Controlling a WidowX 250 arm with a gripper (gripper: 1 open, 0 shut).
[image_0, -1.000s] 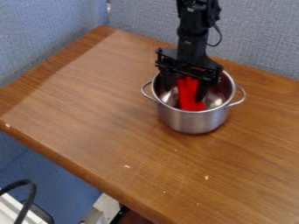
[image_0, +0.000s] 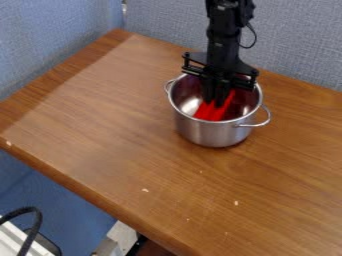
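A steel pot (image_0: 201, 130) with two side handles stands on the wooden table (image_0: 120, 170), right of centre. The black gripper (image_0: 217, 88) reaches down from the top into the pot, over a red object (image_0: 214, 110) inside it. The fingertips are too dark and crowded to tell whether they are open or shut, or whether they hold the red object.
The table's left and near portions are clear, as is the area right of the pot. Grey-blue padded walls (image_0: 147, 20) line the back and left. A black cable and white equipment sit low at the left corner, off the table.
The pot has moved slightly left, and the gripper slightly right. The gripper appears a little higher than one second ago.
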